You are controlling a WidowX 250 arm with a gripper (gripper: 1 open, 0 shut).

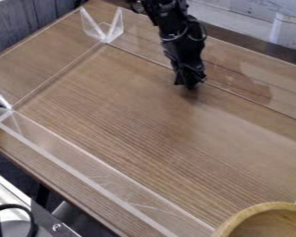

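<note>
My black gripper [188, 76] is low over the wooden table [126, 139] at the upper middle, at the end of the dark arm reaching in from the top. Its fingers look shut, and I see nothing between them, though they are small and dark in this view.
A round wooden bowl [255, 222] sits at the bottom right corner. Clear plastic edging runs along the table's sides. A black cable lies at the lower left. The middle and right of the table are otherwise clear.
</note>
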